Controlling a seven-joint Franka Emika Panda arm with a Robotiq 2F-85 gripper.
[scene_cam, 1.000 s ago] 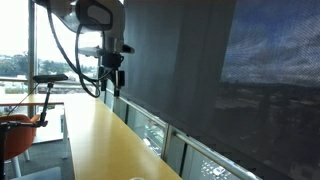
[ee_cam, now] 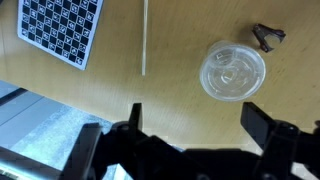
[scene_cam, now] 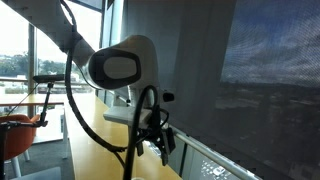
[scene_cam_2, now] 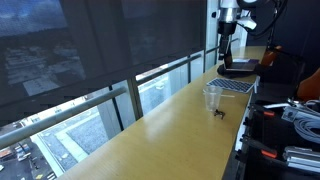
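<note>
My gripper is open over the table, its two dark fingers wide apart with bare wood between them. A clear round cup lies beyond the right finger in the wrist view; it also stands upright on the table as a clear cup in exterior view 2. Close beside it is a small dark object, possibly a clip. A thin pale stick lies apart, left of the cup. In exterior view 1 the gripper hangs above the table.
A checkered board lies at the upper left of the wrist view. The near stretch of the table is clear. A window ledge and dark blind run along one side. Equipment stands off the opposite edge.
In exterior view 1 the arm has come closer to the camera, sinking lower and shifting right, with its gripper now lower over the table. The table and blind look unchanged.
</note>
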